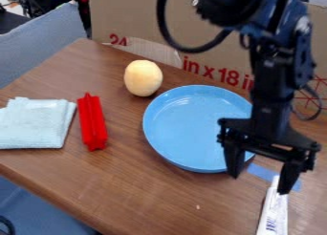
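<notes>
My black gripper (pixel 261 168) hangs low at the right, over the right edge of the blue plate (pixel 185 134), its fingers open and pointing down toward a white tube (pixel 272 214) that lies at the lower right. The upper part of the tube is hidden by the gripper or just below it. A strip of blue tape (pixel 263 171) shows partly beside the fingers. Whether anything touches the fingers is hard to tell.
A yellow potato-like object (pixel 143 77) stands behind the plate. A red object (pixel 92 122) and a folded pale cloth (pixel 32 124) lie at the left. A cardboard box (pixel 134 17) backs the table. The front middle is clear.
</notes>
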